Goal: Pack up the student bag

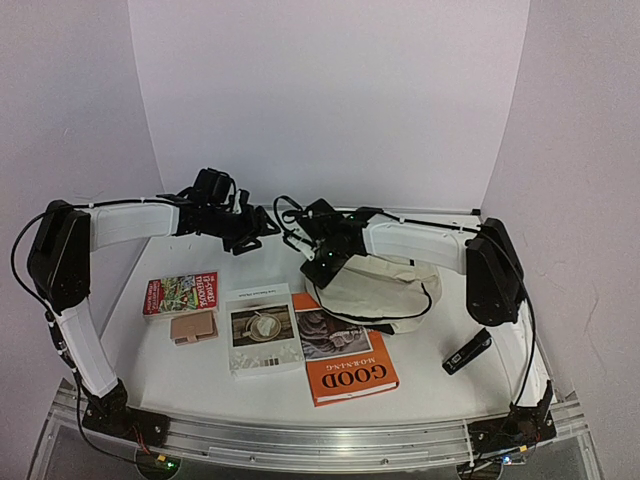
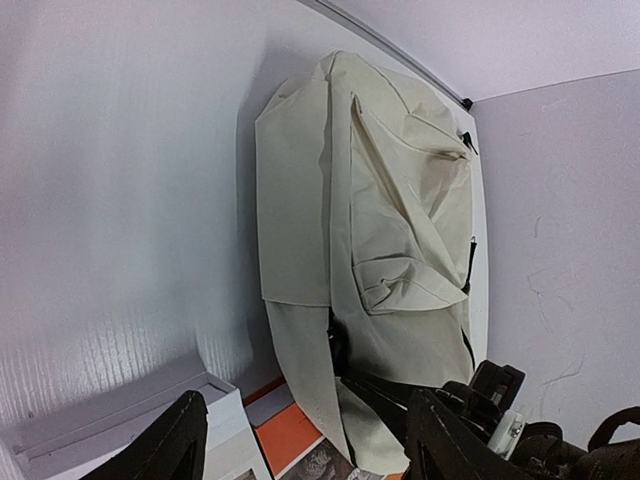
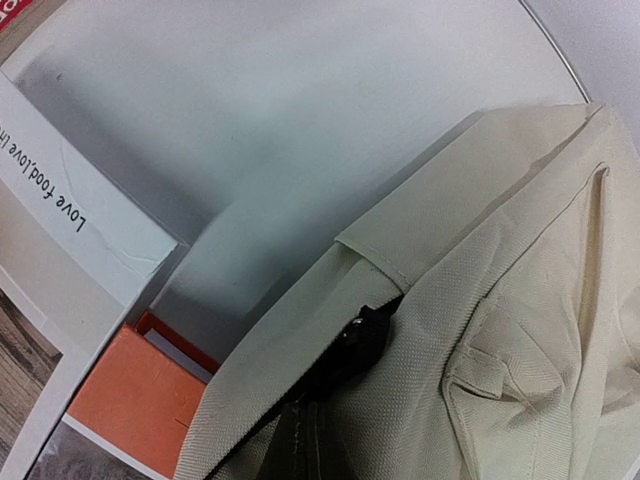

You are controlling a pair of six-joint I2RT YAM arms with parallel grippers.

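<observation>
A cream canvas bag (image 1: 385, 290) lies at the back right of the table, its side folds and a black zip edge showing in both wrist views. My right gripper reaches down onto the bag's zip edge, where a small black piece (image 3: 365, 335) shows; whether its fingers hold anything is hidden. My left gripper (image 1: 250, 230) is raised left of the bag, open, its fingers (image 2: 175, 440) apart with nothing seen between them. A white book (image 1: 262, 350), an orange GOOD MORNING book (image 1: 350, 375), a red book (image 1: 180, 290) and a tan wallet (image 1: 192, 328) lie in front and to the left.
A black object (image 1: 467, 350) lies alone at the front right. Bare table lies along the front and behind the books at the left. Walls enclose the back and both sides.
</observation>
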